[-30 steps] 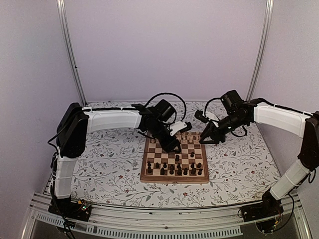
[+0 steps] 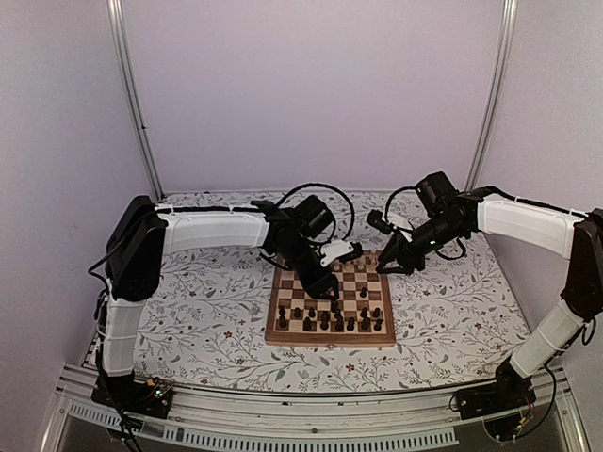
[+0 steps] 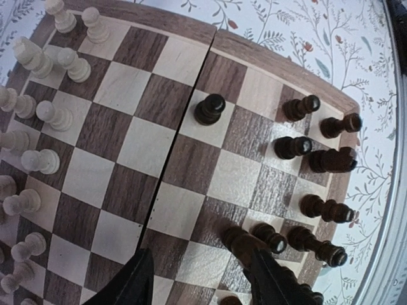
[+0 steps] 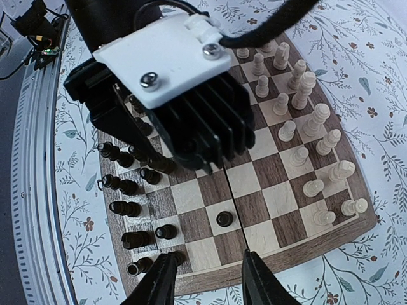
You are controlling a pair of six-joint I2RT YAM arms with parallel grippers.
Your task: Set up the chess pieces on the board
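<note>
The wooden chessboard (image 2: pixel 330 338) holds dark pieces along the near side and white pieces along the far side. My left gripper is low over the dark half, fingers apart, next to a tall dark piece (image 3: pixel 241 244); whether that piece is between them is unclear. A lone dark pawn (image 3: pixel 210 109) stands out from the dark rows; another dark piece (image 4: pixel 166 231) stands near the board's side. My right gripper hangs open over the board's right edge, nothing between its fingers.
The left gripper's housing covers part of the board in the right wrist view. Patterned tabletop (image 2: pixel 207 301) is clear on both sides of the board.
My left gripper has moved slightly toward the near side and down since a second ago, now over a dark piece that showed below it. The right arm is nearly still.
</note>
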